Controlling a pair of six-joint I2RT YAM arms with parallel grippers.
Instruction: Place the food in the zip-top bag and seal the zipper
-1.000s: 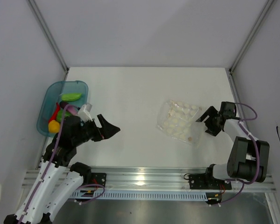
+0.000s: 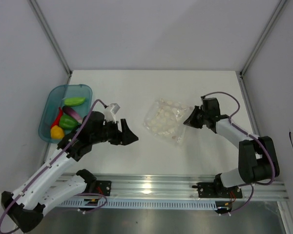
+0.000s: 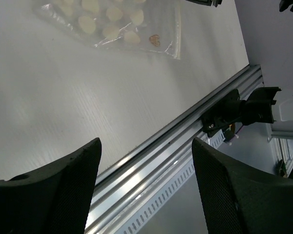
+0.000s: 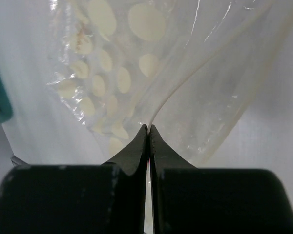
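Note:
A clear zip top bag (image 2: 162, 120) printed with pale round spots lies tilted near the middle of the white table. My right gripper (image 2: 186, 123) is shut on an edge of its right end; in the right wrist view a thin film edge (image 4: 167, 99) runs into the closed fingertips. Left of the bag, my left gripper (image 2: 130, 131) hangs open and empty, its fingers (image 3: 80, 170) well apart and the bag (image 3: 132, 22) beyond them. Toy food sits in the teal basket (image 2: 45, 123): a green cucumber (image 2: 74, 101), red pepper (image 2: 57, 117), eggplant (image 2: 72, 114), green pepper (image 2: 67, 122) and yellow piece (image 2: 56, 132).
My left arm (image 2: 68, 151) passes close by the basket's right side. A metal rail (image 2: 146, 178) borders the table's front. The back of the table is bare, and so is the area right of the bag around the right arm.
The right gripper has closed and moved left, and the bag has shifted left with it. My left gripper has come a little to the right, toward the bag.

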